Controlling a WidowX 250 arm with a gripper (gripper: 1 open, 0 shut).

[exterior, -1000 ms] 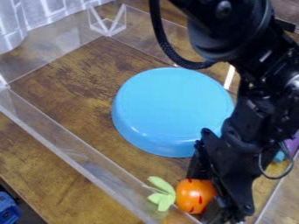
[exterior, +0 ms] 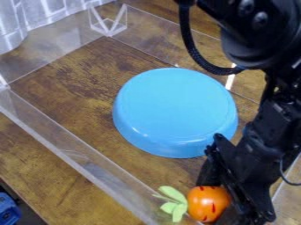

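Note:
A black gripper (exterior: pixel 223 180) reaches down at the lower right of the camera view, its fingers around an orange toy vegetable (exterior: pixel 207 204) with green leaves (exterior: pixel 172 200). The toy lies near the clear wall at the bottom of the bin. Whether the fingers are closed on it is hard to tell. An upturned blue bowl or plate (exterior: pixel 173 110) lies just above the gripper on the wooden floor.
Clear plastic walls (exterior: pixel 88 163) bound the bin. A blue object (exterior: pixel 5 211) lies outside at lower left. The bin's upper left floor is bare.
The gripper and orange toy have shifted slightly right and down.

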